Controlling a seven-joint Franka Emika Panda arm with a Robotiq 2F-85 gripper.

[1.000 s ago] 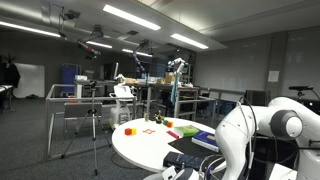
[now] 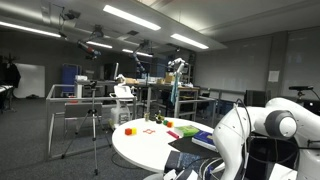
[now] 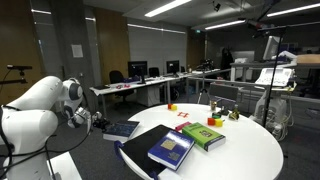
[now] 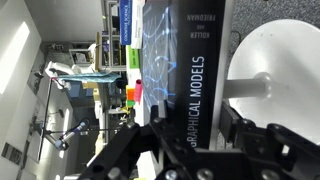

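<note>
A thick dark book (image 4: 193, 75), its spine lettered "Graphical Models", fills the middle of the wrist view. My gripper is shut on it, with the spine running up between its dark fingers. In exterior view 2 the book (image 3: 121, 129) is at the left, beside the white round table (image 3: 245, 150), with my gripper (image 3: 100, 123) at its near-arm end. Exterior view 1 shows the dark book (image 2: 187, 158) low at the table's front edge; the gripper there is partly cut off by the frame's bottom.
On the table lie a blue book (image 3: 171, 149) and a green book (image 3: 202, 137), with small red and yellow items (image 3: 216, 122) farther back. A white round pedestal base (image 4: 280, 90) stands on the floor beside the held book. Much of the tabletop's right side is clear.
In exterior view 1 the dark book shows larger and slightly lower at the table's front edge than before. The lower arm and gripper have shifted slightly; the table items stay put.
</note>
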